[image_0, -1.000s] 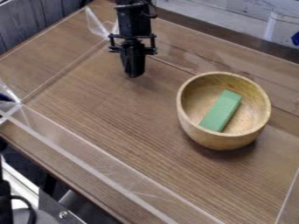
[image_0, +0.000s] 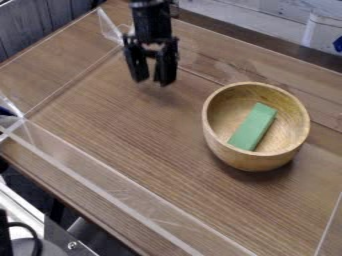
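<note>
My gripper (image_0: 152, 62) is at the top middle, low over the wooden table (image_0: 134, 160), blurred, its dark fingers apart with nothing visible between them. A beige round bowl (image_0: 214, 127) stands to its lower right, holding a green rectangular block (image_0: 253, 126) that lies inside.
The middle and front of the table are clear. A pale wall borders the top right. Clear strips or edging run along the left side, and dark items sit at the lower left edge.
The gripper looks more spread apart than a second ago and is now blurred, at much the same place. The bowl and green block have stayed still.
</note>
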